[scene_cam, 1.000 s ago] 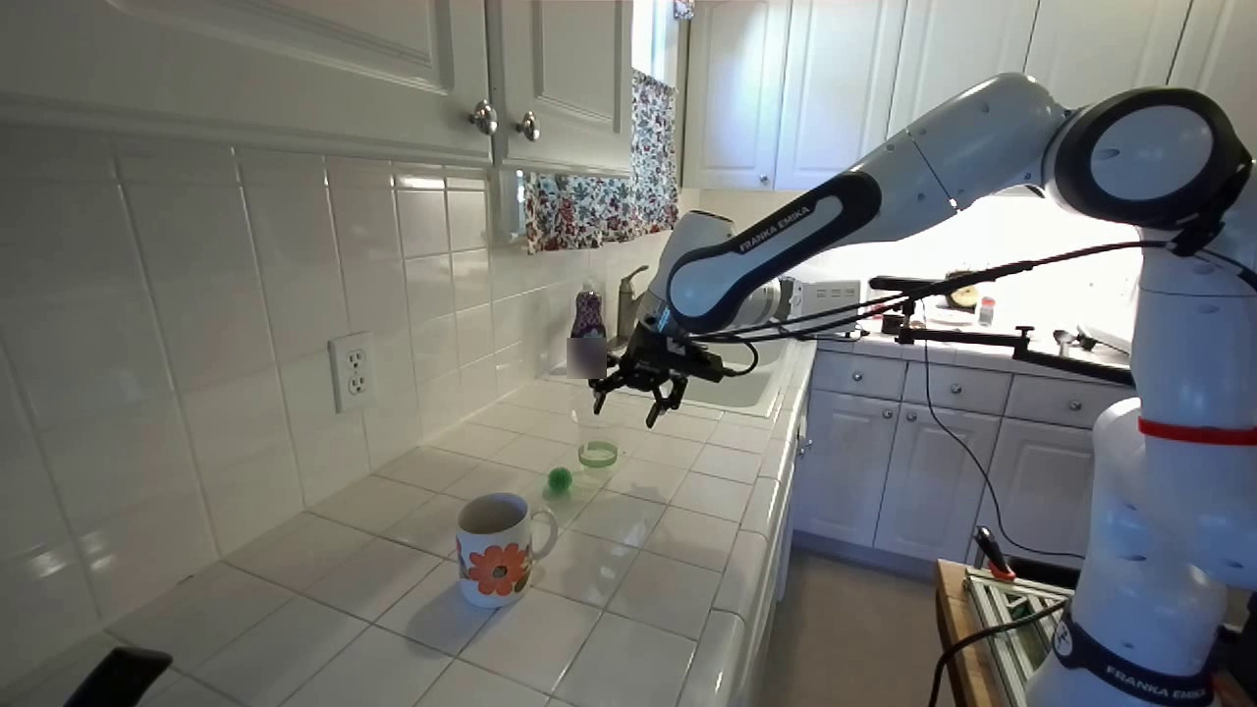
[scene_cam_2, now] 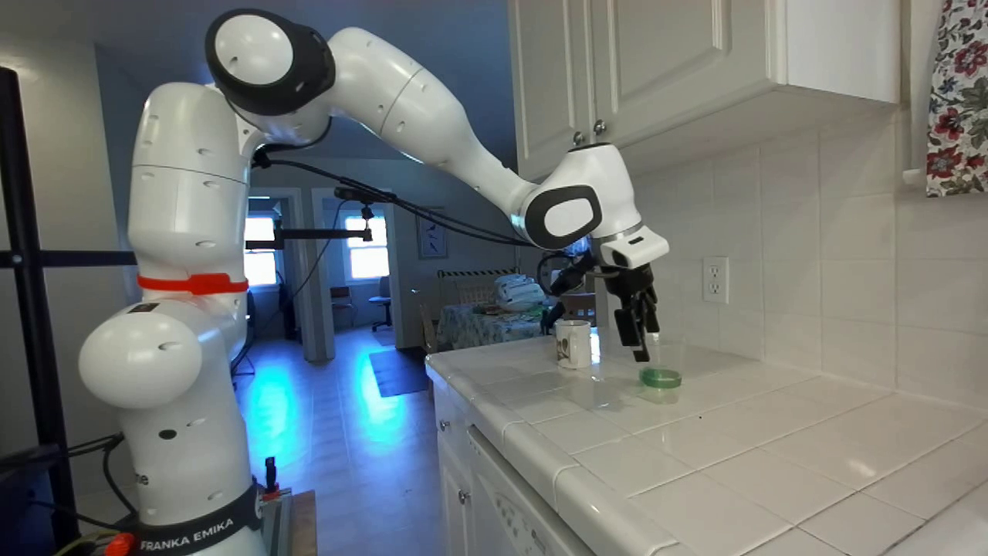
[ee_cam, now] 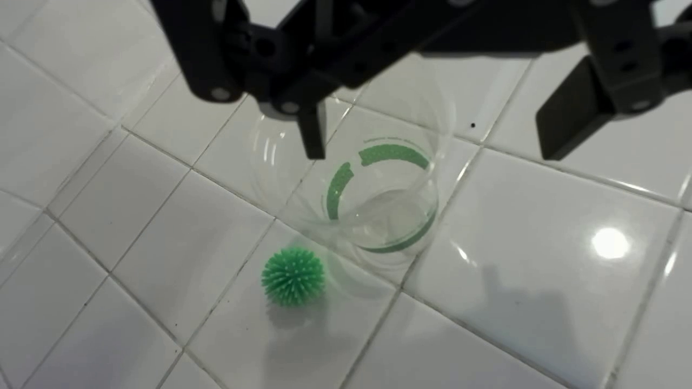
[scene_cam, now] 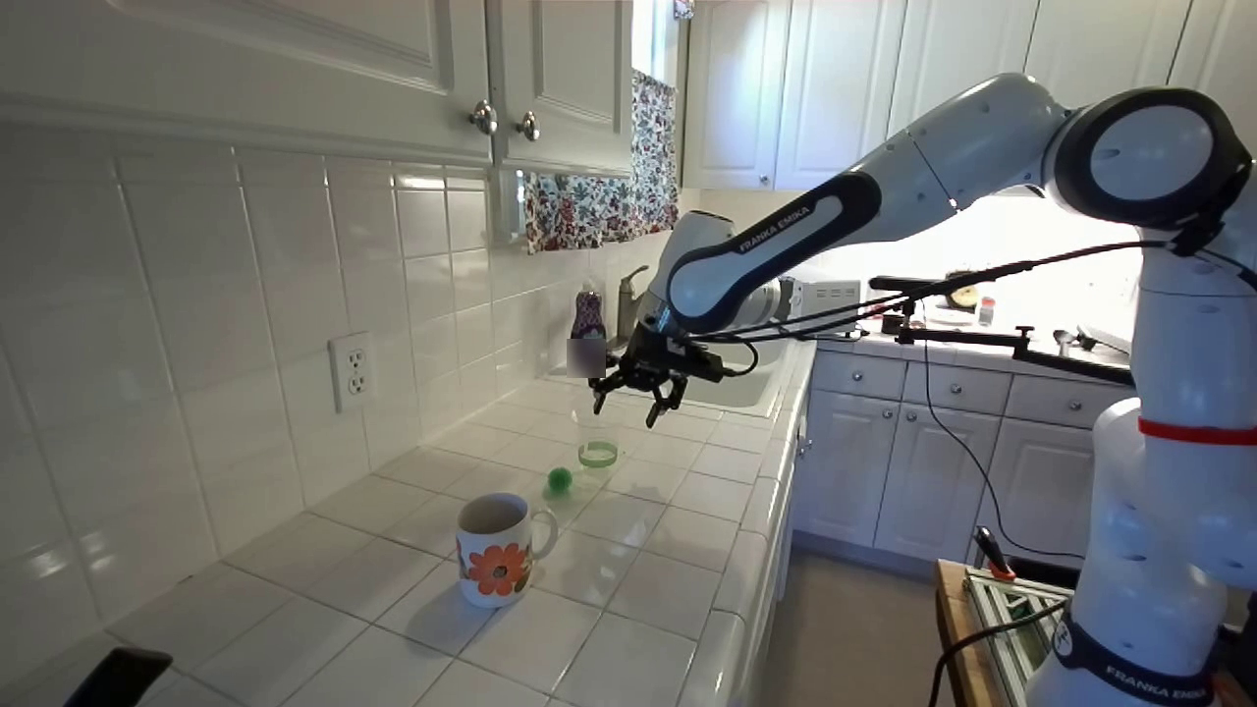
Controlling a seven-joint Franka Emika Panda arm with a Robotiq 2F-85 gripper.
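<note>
My gripper is open over the counter, its two fingers wide apart with nothing held between them. Below it in the wrist view stands a clear cup (ee_cam: pixel 383 194) with a green printed band near its base. Just beside the cup rests a spiky green ball (ee_cam: pixel 293 276) on the tiles. From the side, the gripper (scene_cam: pixel 627 412) hangs above the cup's green band (scene_cam: pixel 597 455), and the ball (scene_cam: pixel 560 479) lies on the counter toward the mug. The white mug (scene_cam: pixel 495 554) with an orange flower stands upright nearer this camera.
A tiled wall with an outlet (scene_cam: pixel 351 371) borders the white counter (scene_cam: pixel 636 518). A sink (scene_cam: pixel 748 383) and a purple bottle (scene_cam: pixel 588 312) lie beyond the gripper. In the second exterior view, the counter's near stretch (scene_cam_2: pixel 787 463) is clear.
</note>
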